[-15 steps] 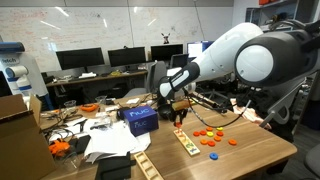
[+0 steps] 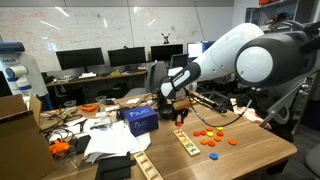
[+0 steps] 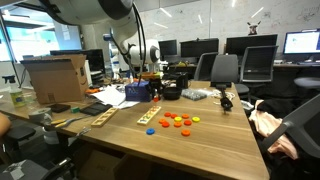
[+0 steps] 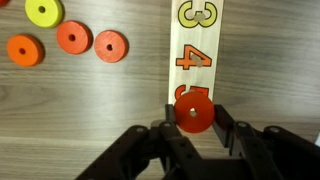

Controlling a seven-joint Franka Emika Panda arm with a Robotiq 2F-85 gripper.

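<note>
An orange-red disc (image 4: 194,112) is pinched between the fingertips of my gripper in the wrist view. It covers part of the numeral 5 on a pale wooden number strip (image 4: 198,78); the 3 and 4 show clear above it. The exterior view shows the gripper (image 2: 181,117) just over the far end of that strip (image 2: 188,145). How much space lies under the disc cannot be made out. Several loose discs lie to the left in the wrist view: two red ones (image 4: 110,46), an orange one (image 4: 25,50) and a yellow one (image 4: 44,10).
A second wooden strip (image 2: 148,166) lies nearer the table's front. A blue box (image 2: 140,120), white papers (image 2: 110,141) and a cardboard box (image 2: 20,140) stand to the left. More discs, among them a blue one (image 3: 150,131), are scattered beside the strip. The table's front right corner is bare.
</note>
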